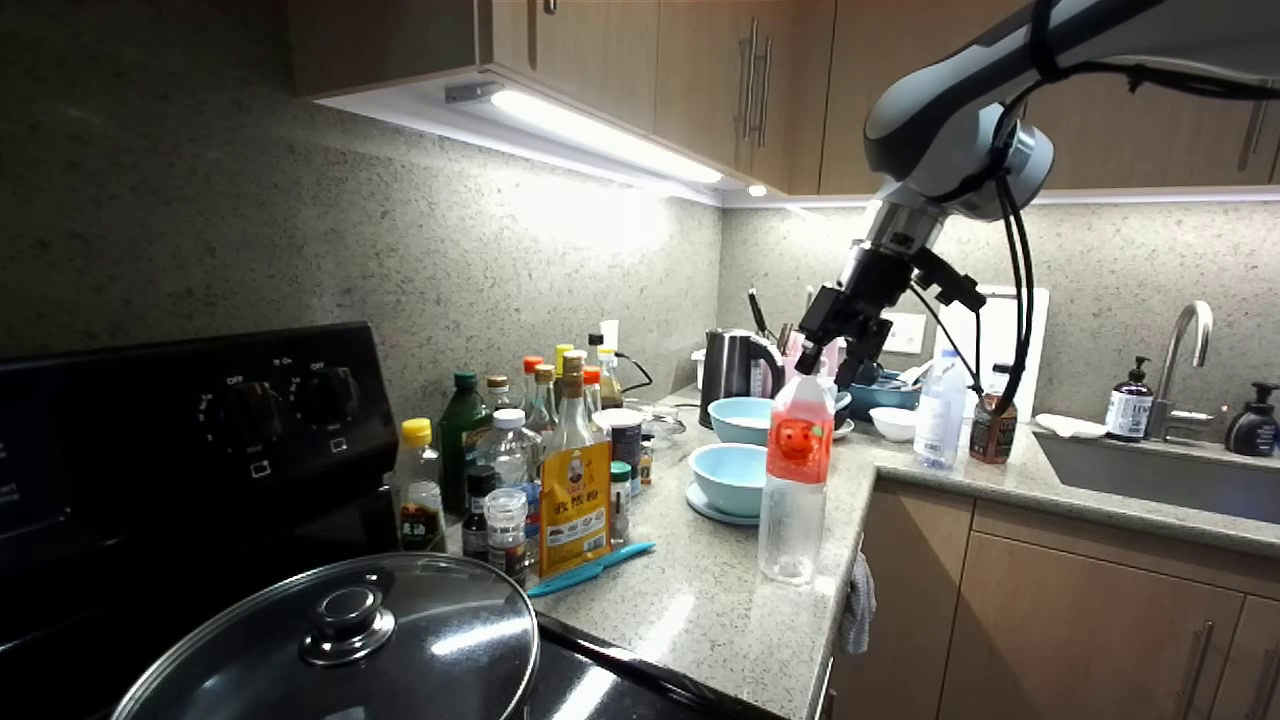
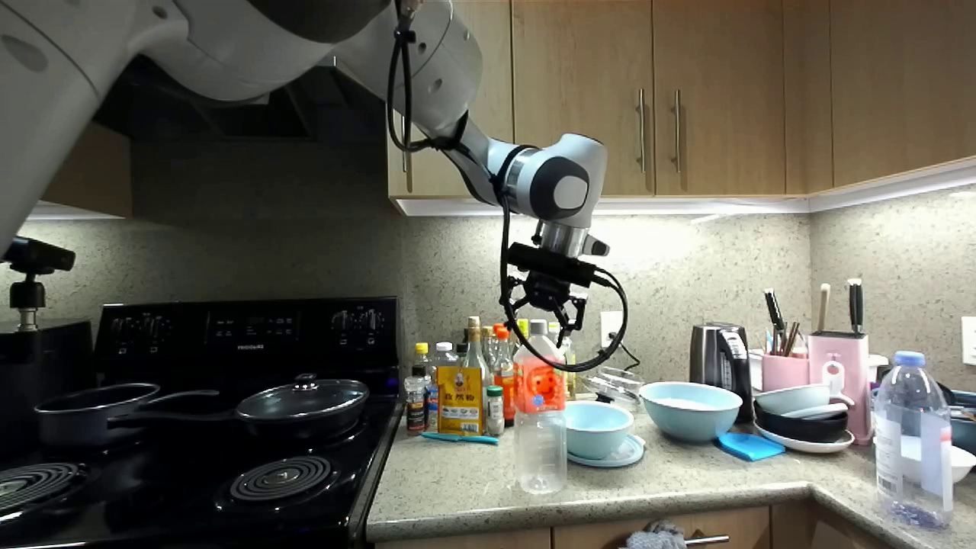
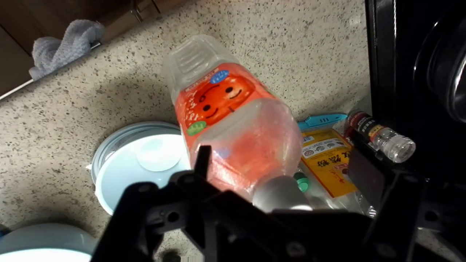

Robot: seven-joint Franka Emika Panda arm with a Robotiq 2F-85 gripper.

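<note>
A clear plastic bottle with a red smiling-face label (image 1: 800, 449) stands upright on the counter, grey cap on top. In exterior view 1 my gripper (image 1: 828, 358) is tilted at the bottle's top, its fingers hiding part of the cap. Exterior view 2 has the gripper (image 2: 566, 328) just above and slightly in front of the bottle (image 2: 540, 380). From the wrist, the bottle cap (image 3: 281, 194) lies between the spread fingers, one finger (image 3: 203, 162) on the left and the other finger (image 3: 366, 174) on the right. The fingers are open; neither finger visibly grips the cap.
Light blue bowls (image 2: 596, 428) stand right of the bottle in exterior view 2. Several sauce bottles and a yellow packet (image 2: 460, 399) crowd the left, with a blue knife (image 1: 590, 569) before them. A pan lid (image 1: 348, 636) is on the stove. Counter front is clear.
</note>
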